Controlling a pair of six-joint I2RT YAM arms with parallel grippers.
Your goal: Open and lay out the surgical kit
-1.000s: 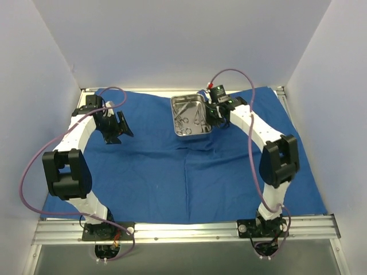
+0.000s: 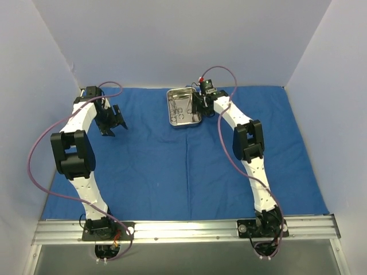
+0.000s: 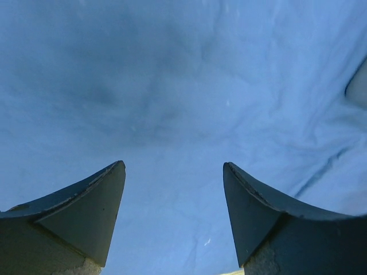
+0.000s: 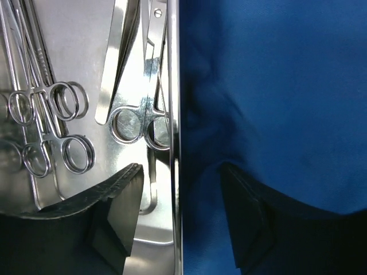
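Observation:
The steel tray [image 2: 184,124] lies on the blue cloth at the back, slightly left of the right arm. Inside it are several metal instruments, among them scissors [image 4: 151,80] and ring-handled clamps [image 4: 50,123]. My right gripper is open astride the tray's right rim [image 4: 176,137], one finger over the inside and the other over the cloth; a gap shows on both sides of the rim. Over bare cloth on the left, my left gripper [image 2: 116,124] stands open with nothing between its fingers.
The blue cloth [image 2: 137,177] covers the table, with a long crease running down its middle. A wide stretch in front of the tray is clear. Walls [image 2: 183,46] close off the back and both sides. Part of a grey object [image 3: 358,89] shows at the left wrist view's right edge.
The tray has shifted back and a little left, and the cloth in front of it lies flatter. My right gripper went the same way along with it. The left arm has moved slightly back.

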